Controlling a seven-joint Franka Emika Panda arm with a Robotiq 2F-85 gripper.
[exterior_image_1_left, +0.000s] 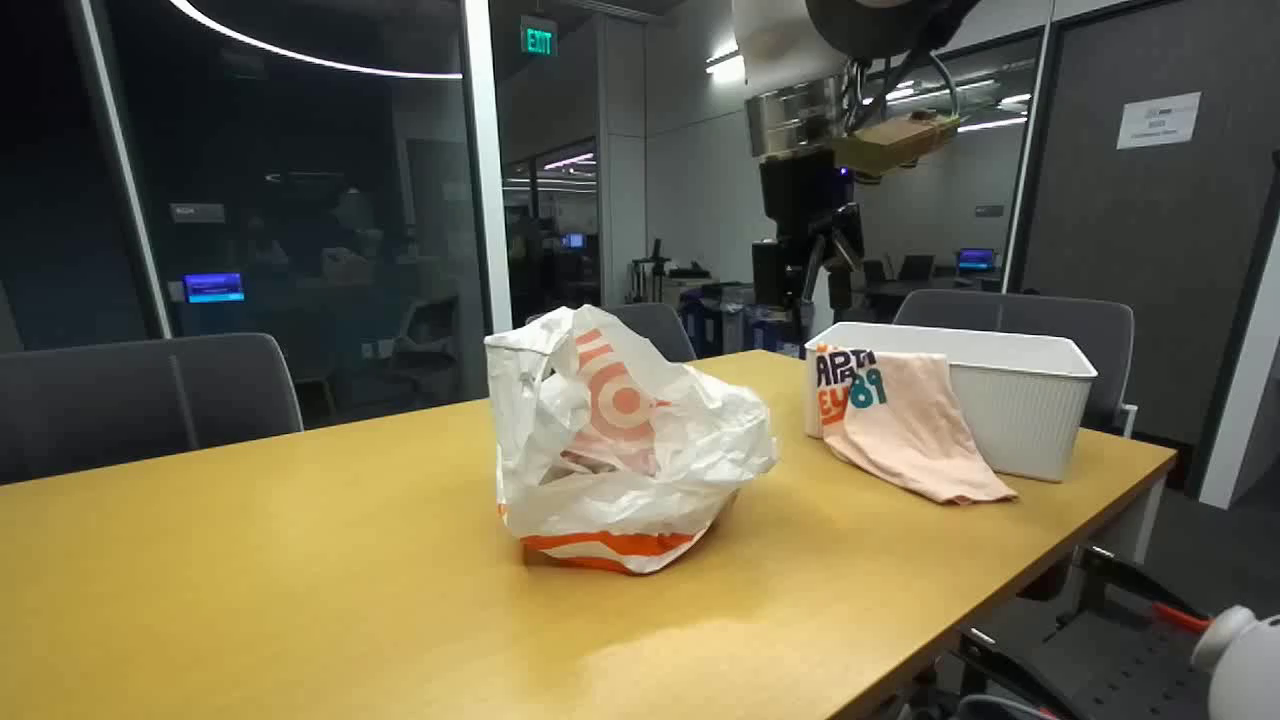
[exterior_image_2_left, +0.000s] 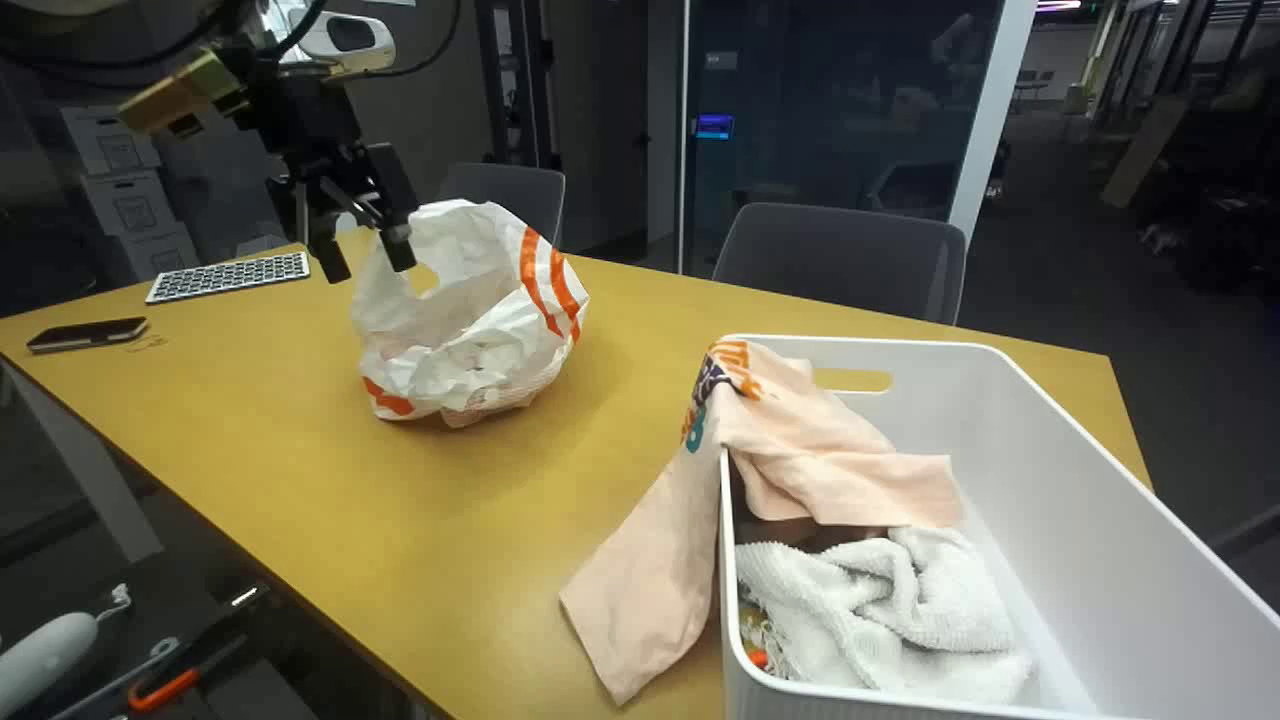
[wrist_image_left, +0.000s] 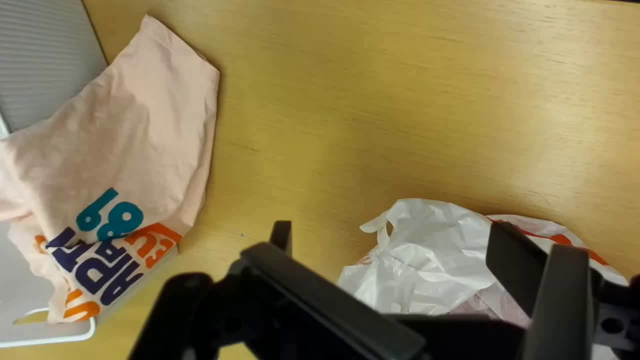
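Note:
My gripper (exterior_image_2_left: 368, 262) hangs above the table, its two fingers spread apart with nothing between them. In the wrist view, a crumpled white plastic bag (wrist_image_left: 429, 252) with red-orange markings shows below the gap and the right-hand finger, partly covered by the gripper. The bag (exterior_image_1_left: 636, 444) stands on the table, puffed up, with a red target logo on its side. A pale pink printed cloth (exterior_image_2_left: 672, 552) is draped over the rim of a white bin (exterior_image_2_left: 1020, 396), one end reaching the table. Inside the bin lies a white towel (exterior_image_2_left: 888, 606) with other items partly hidden around it.
On the table's far side from the bin are a keyboard (exterior_image_2_left: 228, 276) and a dark phone-like object (exterior_image_2_left: 88, 335). Chairs (exterior_image_1_left: 150, 402) line the table edge. Bare table (exterior_image_1_left: 264, 564) extends on the side of the bag away from the bin.

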